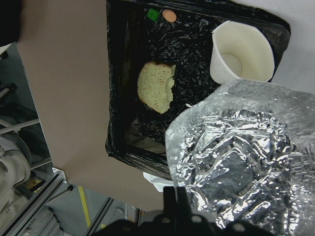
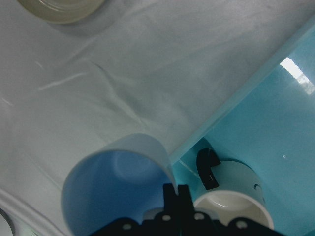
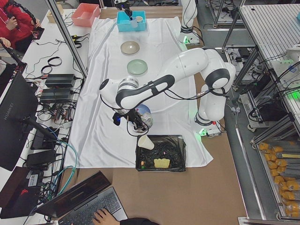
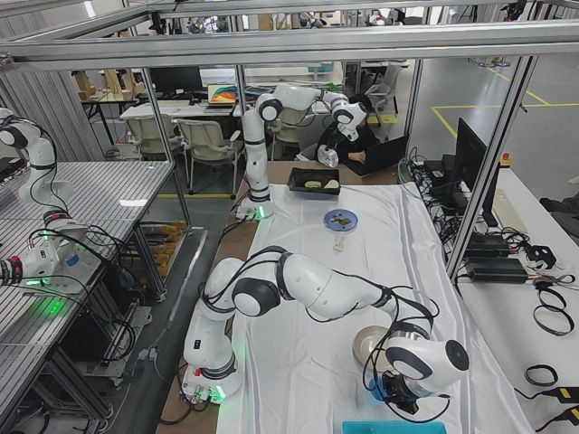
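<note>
My left gripper is shut on a crumpled piece (image 1: 231, 172) of silver foil, held near the back edge of a black-lined bin (image 1: 118, 98). In the bin lie a white cup (image 1: 241, 51), a bread slice (image 1: 155, 86), a green block (image 1: 152, 14) and a pinkish round piece (image 1: 169, 15). My right gripper is shut on a blue cup (image 2: 98, 191) over the edge of a teal tub (image 2: 280, 118), where a white-and-teal mug (image 2: 231, 206) stands.
A blue plate (image 4: 341, 220) with food lies near the bin. Beige (image 3: 130, 47) and green (image 3: 137, 67) plates sit on the white cloth, which has clear room at its left.
</note>
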